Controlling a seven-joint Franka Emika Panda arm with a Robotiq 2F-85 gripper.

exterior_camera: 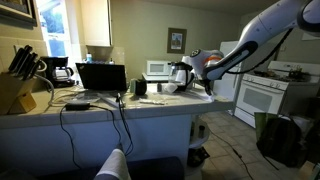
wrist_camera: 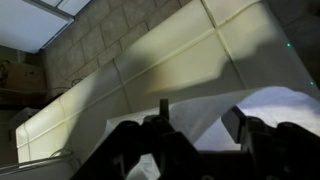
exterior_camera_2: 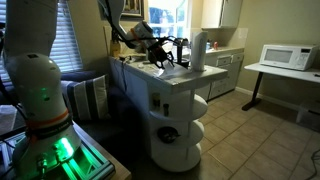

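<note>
A thin white sheet [wrist_camera: 275,105], paper or cloth, lies at the edge of the tiled counter [wrist_camera: 150,50] in the wrist view. My gripper is just over it, its fingers apart. A fold of the sheet rises in the gap between the fingers, and I cannot tell whether they touch it. From the side, the gripper [exterior_camera: 209,94] appears low over the counter's right end. The other exterior view has it near the counter's corner, with the pale sheet [exterior_camera_2: 176,72] below.
A knife block [exterior_camera: 18,72], a black laptop-like panel [exterior_camera: 103,77] and a dark mug [exterior_camera: 139,87] stand along the counter to the left. A paper towel roll [exterior_camera_2: 197,50] stands near the corner. Beyond the counter's edge is open floor [exterior_camera_2: 245,125].
</note>
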